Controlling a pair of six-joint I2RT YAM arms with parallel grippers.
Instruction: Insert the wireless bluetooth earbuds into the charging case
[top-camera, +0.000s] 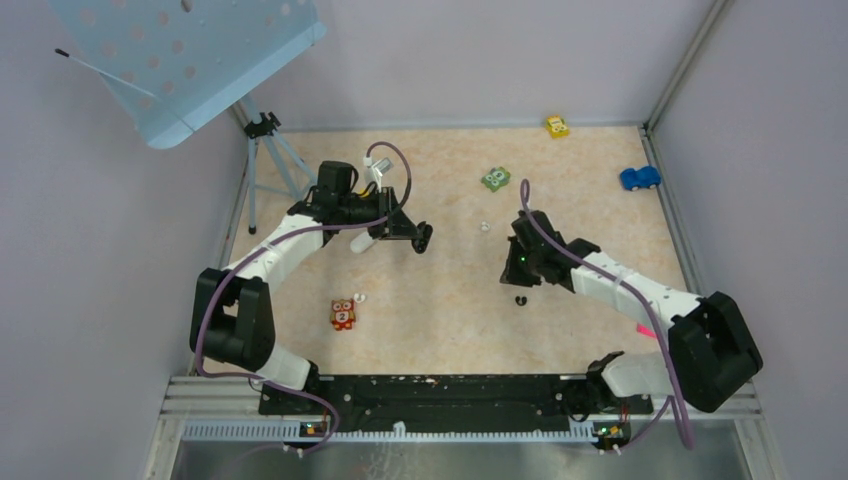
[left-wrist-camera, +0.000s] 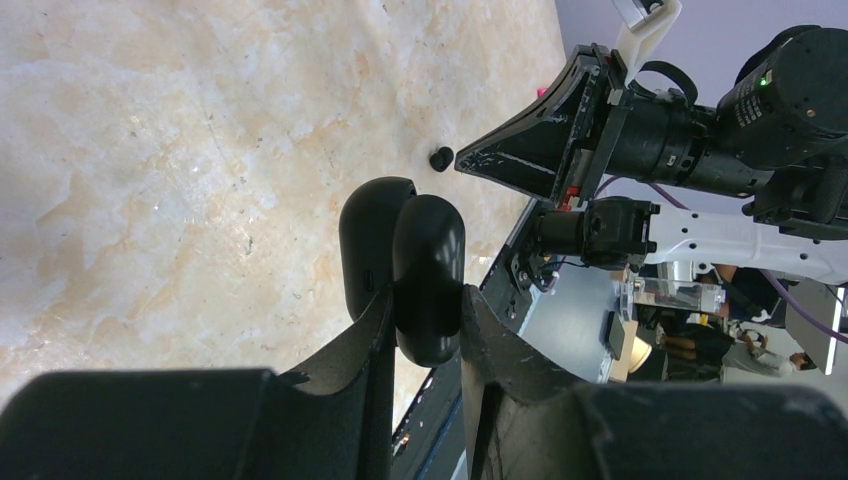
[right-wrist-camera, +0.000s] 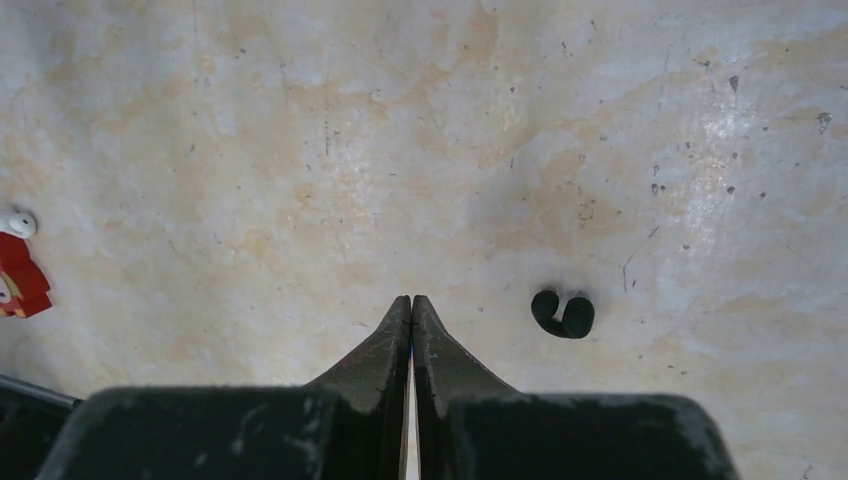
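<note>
A small black C-shaped earbud (right-wrist-camera: 576, 318) lies on the tabletop, to the right of my right gripper in the right wrist view. That gripper's fingers are shut against each other with nothing between them. From the top, the earbud (top-camera: 521, 300) is just below the right gripper (top-camera: 519, 283). My left gripper is shut on the black charging case (left-wrist-camera: 429, 270), whose two rounded halves stand apart. In the top view the case (top-camera: 423, 238) is held above the table at the left gripper's tips. The inside of the case is hidden.
Small white pieces lie beside a red owl toy (top-camera: 343, 314) at front left, and another white piece (top-camera: 485, 227) lies mid-table. A green owl toy (top-camera: 496, 179), a yellow toy (top-camera: 557, 126) and a blue car (top-camera: 640, 178) sit farther back. The front middle is clear.
</note>
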